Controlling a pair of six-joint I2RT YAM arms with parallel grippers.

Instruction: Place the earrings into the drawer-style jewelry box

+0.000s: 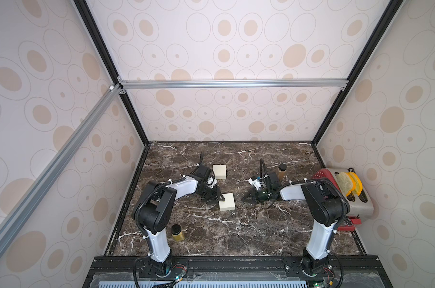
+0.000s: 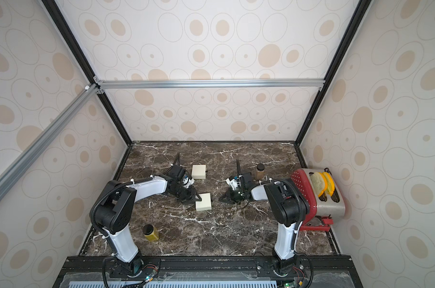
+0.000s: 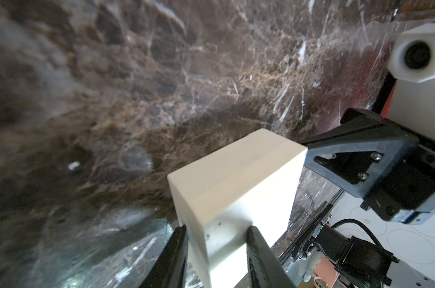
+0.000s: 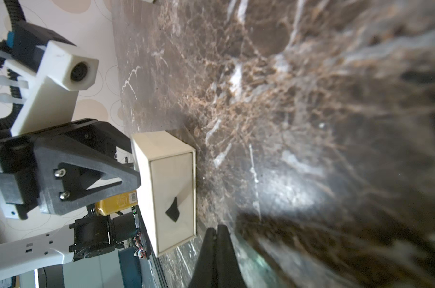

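Note:
A cream drawer box (image 1: 227,203) sits at mid-table; my left gripper is shut on one end of it, a finger either side. In the right wrist view its drawer front (image 4: 169,177) faces my right gripper, with a small black pull tab (image 4: 173,211), the drawer looking closed. My right gripper is shut with nothing between its fingertips, a short way right of the box. A second cream box (image 1: 219,171) lies behind. I cannot make out earrings in these views.
A yellow jar (image 1: 178,234) stands at front left, a brown jar (image 1: 281,174) at back right. A red and silver toaster with yellow items (image 1: 359,206) fills the right edge. The front middle of the marble table is clear.

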